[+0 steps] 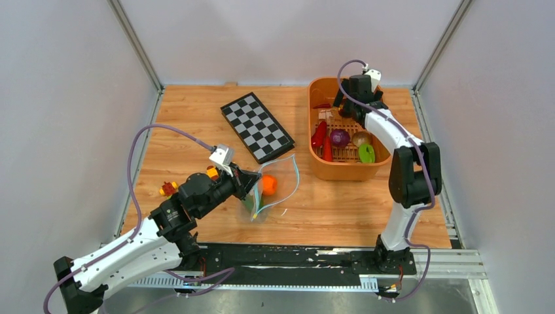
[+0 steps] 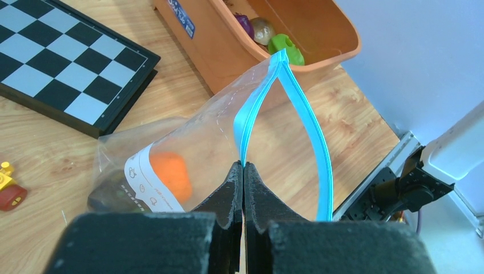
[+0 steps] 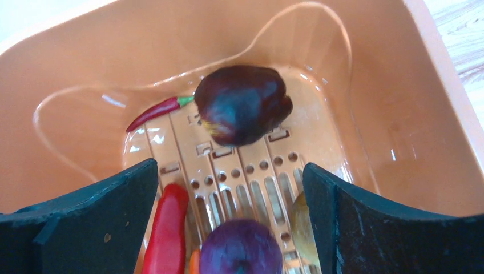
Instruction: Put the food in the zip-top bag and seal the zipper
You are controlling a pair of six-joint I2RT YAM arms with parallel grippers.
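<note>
A clear zip top bag (image 2: 211, 123) with a blue zipper rim gapes at its mouth. My left gripper is shut on the rim's edge, fingertips pinched together there. Inside the bag lie an orange food piece (image 2: 171, 174) and a dark green one (image 2: 114, 191). Over the far end of the orange basket (image 1: 350, 171), my right gripper stands open with nothing between its fingers. Ahead of those fingers sits a dark purple eggplant-like piece (image 3: 242, 103) beside a small chili (image 3: 160, 111). A red pepper (image 3: 168, 228) and a purple onion (image 3: 240, 248) lie closer to the fingers.
A brown round vegetable (image 1: 361, 139) and a green pepper (image 1: 366, 153) are also in the basket. The chessboard (image 1: 258, 127) lies left of it. Small toy blocks (image 1: 168, 189) rest near the left arm. Bare table shows right of the bag.
</note>
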